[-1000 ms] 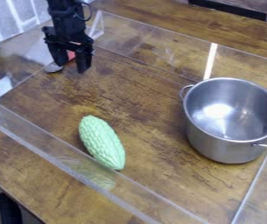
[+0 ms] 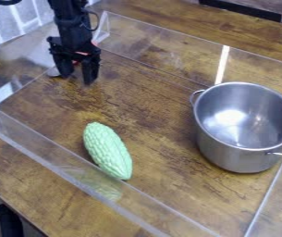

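My black gripper (image 2: 74, 63) is low at the back left of the wooden table, over a small pale and reddish object that it mostly hides. Whether its fingers are open or shut is unclear in the camera view. A pale green corn-like vegetable (image 2: 107, 151) lies near the front middle. A steel pot (image 2: 239, 125) with two handles stands on the right.
Clear plastic walls (image 2: 56, 167) border the wooden work surface (image 2: 143, 97) at the front and left. The middle of the surface is free. A white strip (image 2: 222, 63) lies behind the pot.
My gripper has moved slightly down toward the front, covering more of the small object beneath it. The vegetable and pot have not moved.
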